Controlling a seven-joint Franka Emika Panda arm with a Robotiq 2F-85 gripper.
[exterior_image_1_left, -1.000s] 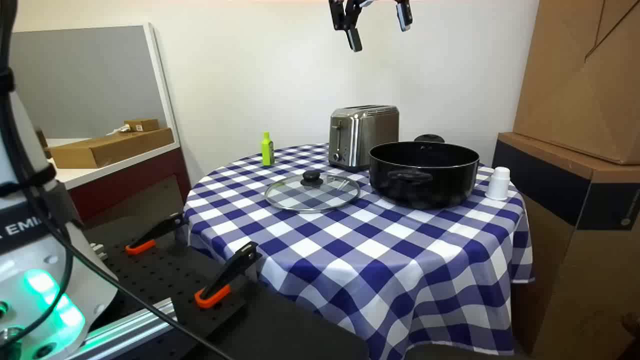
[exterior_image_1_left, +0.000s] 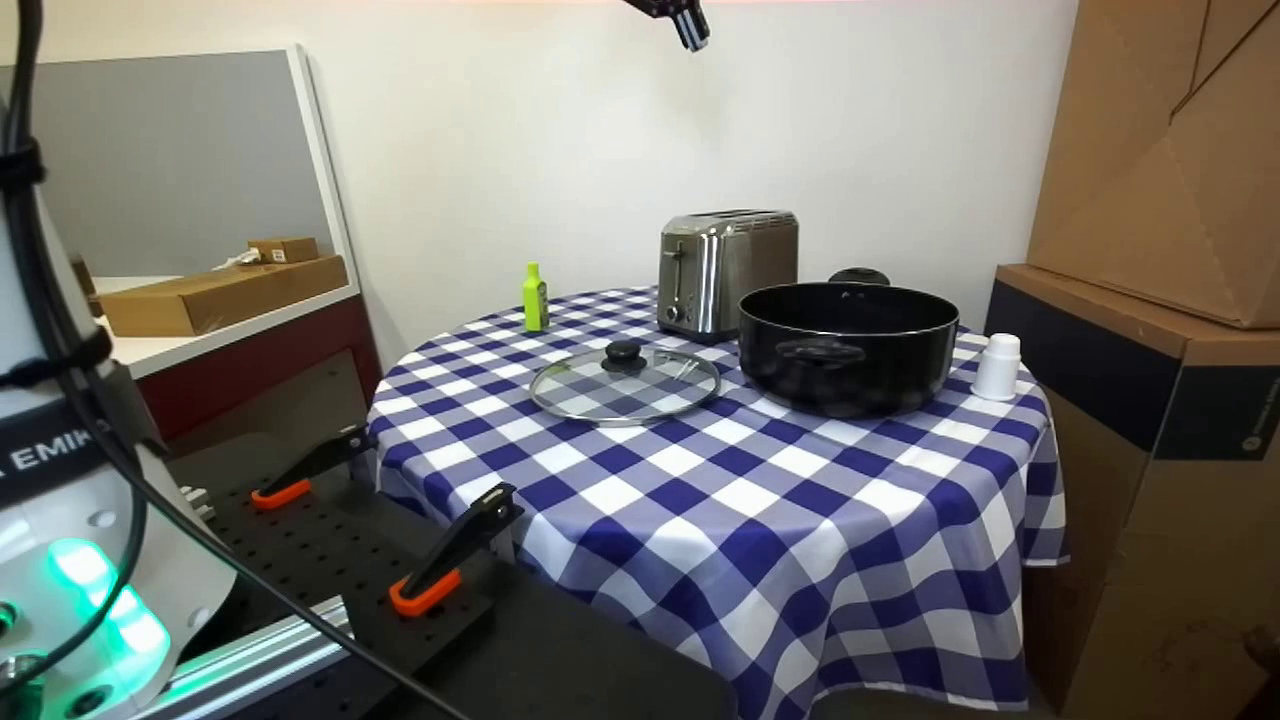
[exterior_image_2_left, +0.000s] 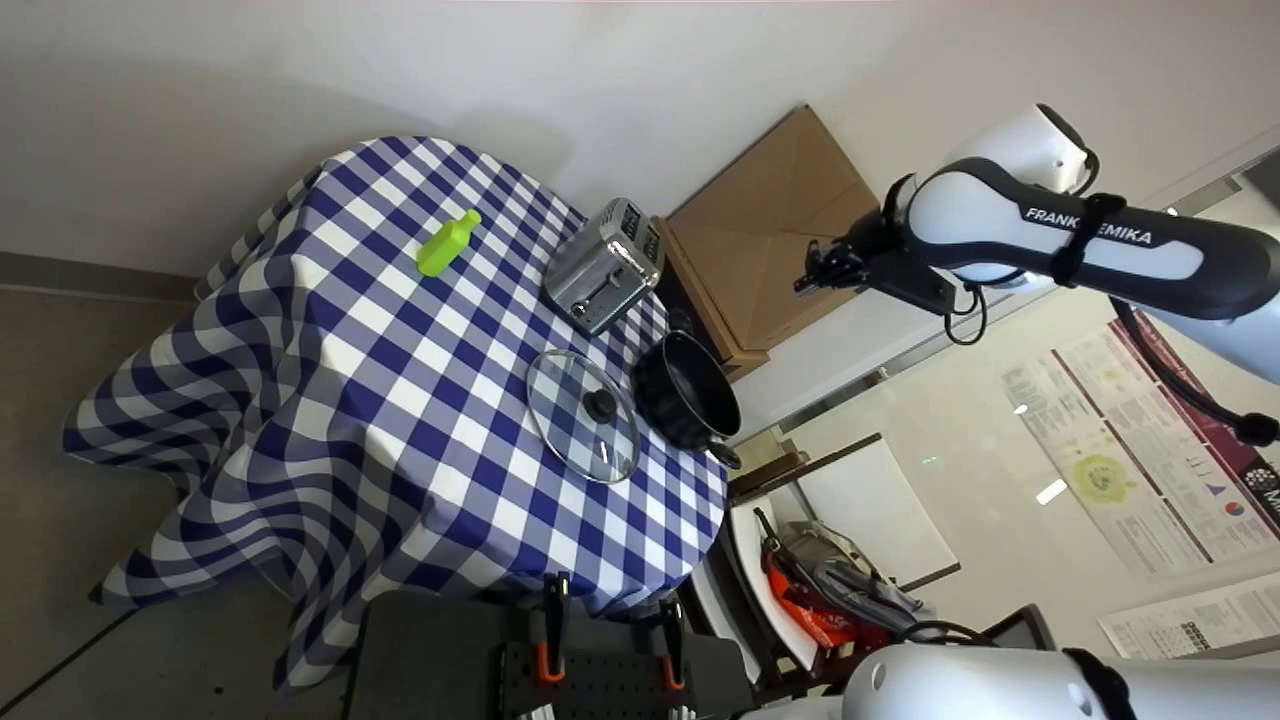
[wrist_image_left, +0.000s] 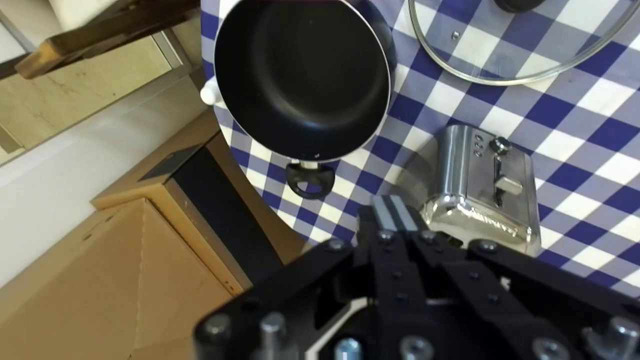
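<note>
High above the table hangs my gripper, shut, with nothing showing between its fingers; its tips also appear at the top edge of exterior view 1. Below it stands an empty black pot (exterior_image_1_left: 849, 360) without a cover. The glass lid (exterior_image_1_left: 625, 386) with a black knob lies flat on the cloth beside the pot. Behind them is a silver toaster (exterior_image_1_left: 727, 274), its lever side towards the lid. A lime-green bottle (exterior_image_2_left: 446, 246) stands upright towards the far side. At the table's edge, next to the pot, a white cup (exterior_image_1_left: 997, 367) rests, seemingly upside down.
A blue-and-white checked cloth (exterior_image_1_left: 672, 510) covers the round table, whose near part is bare of objects. Large cardboard boxes (exterior_image_1_left: 1158, 480) rise close to the pot's side. Two orange-tipped clamps (exterior_image_1_left: 456, 550) grip the black bench in front.
My gripper has gone from open to shut and has risen slightly, moving left in exterior view 1. The objects on the table have kept their places.
</note>
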